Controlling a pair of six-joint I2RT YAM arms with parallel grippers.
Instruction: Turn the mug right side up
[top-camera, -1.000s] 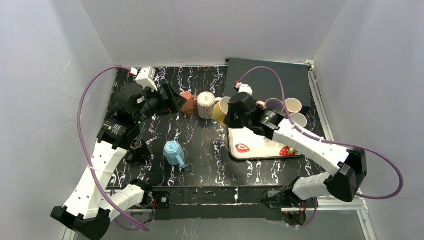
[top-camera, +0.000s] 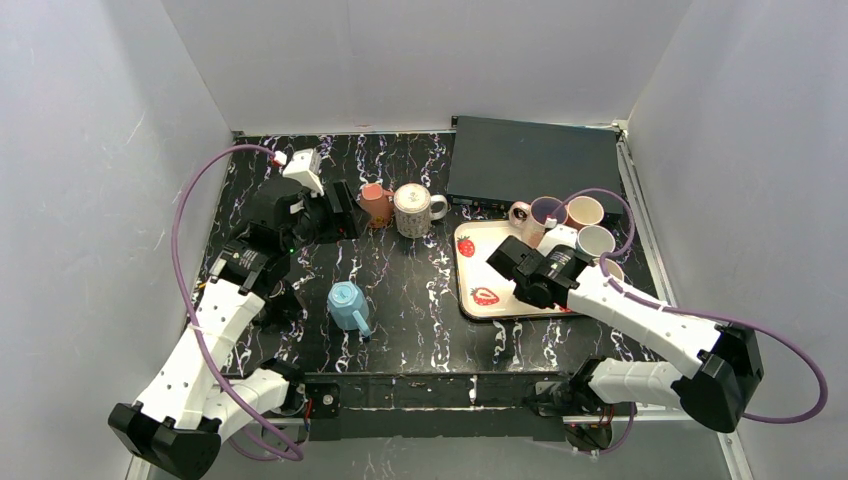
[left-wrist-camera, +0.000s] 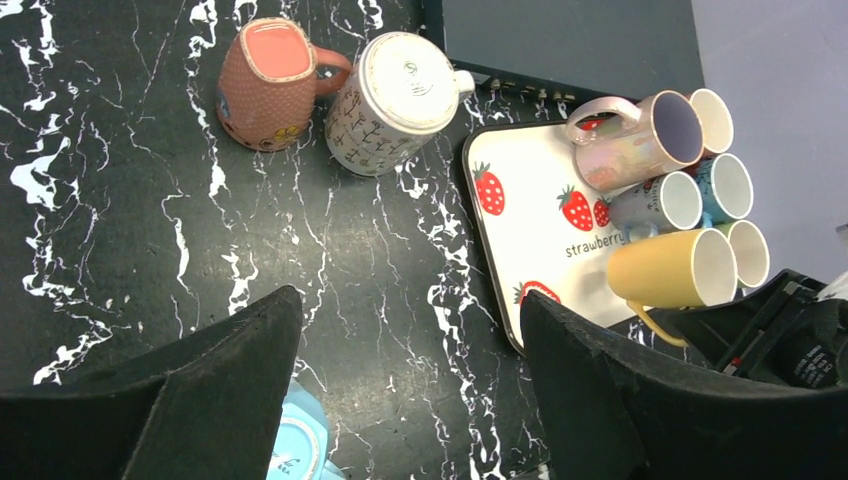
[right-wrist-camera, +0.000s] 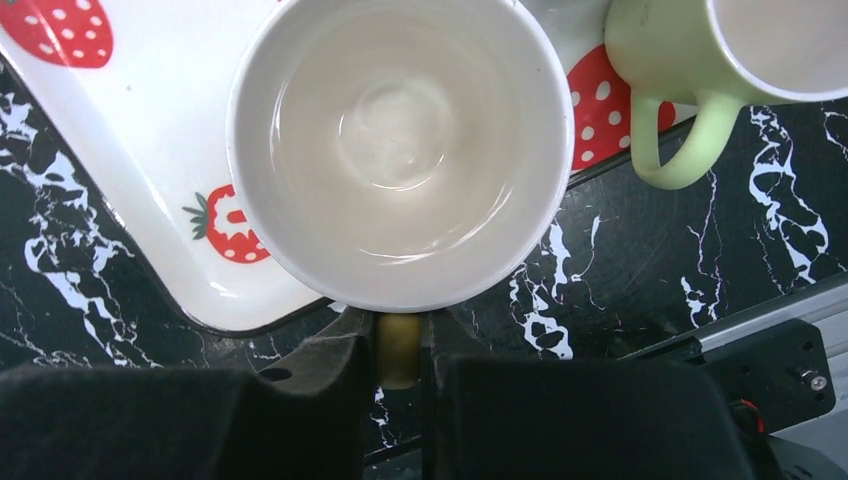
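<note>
A yellow mug (left-wrist-camera: 650, 270) with a white inside (right-wrist-camera: 400, 140) is over the strawberry tray (left-wrist-camera: 530, 200), my right gripper at its handle, which shows between the fingers; it is mostly hidden under the arm in the top view. My left gripper (top-camera: 345, 205) hangs open and empty over the back left. A light blue mug (top-camera: 346, 300) stands upside down on the front left of the marble table. A patterned white mug (top-camera: 412, 210) and a coral mug (top-camera: 375, 205) stand at the back middle.
Several other mugs, among them a pink one (left-wrist-camera: 630, 150) and a green one (right-wrist-camera: 665, 60), crowd the tray's right side. A black box (top-camera: 530, 155) sits at the back right. The middle and left of the table have free room.
My right arm has moved right, carrying the yellow mug from beside the patterned mug to over the tray. The left arm has shifted slightly.
</note>
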